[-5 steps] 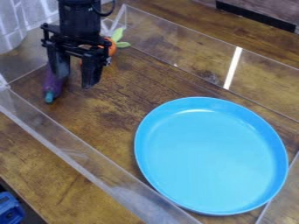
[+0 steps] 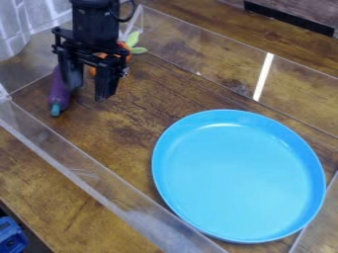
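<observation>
The black robot gripper (image 2: 90, 67) hangs at the upper left over the wooden surface. Below and behind it on the left lies a purple object with a teal tip (image 2: 57, 97), like an eggplant, partly hidden by the gripper. An orange carrot with green leaves (image 2: 128, 42) is partly hidden behind the arm. Whether the fingers are open or shut, or hold anything, I cannot tell.
A large blue plate (image 2: 238, 173) fills the lower right. Clear plastic walls edge the wooden surface (image 2: 132, 198). A blue object (image 2: 11, 235) sits outside at the lower left. The middle is bare.
The gripper has shifted slightly right and down since a second ago. The objects on the surface look unmoved.
</observation>
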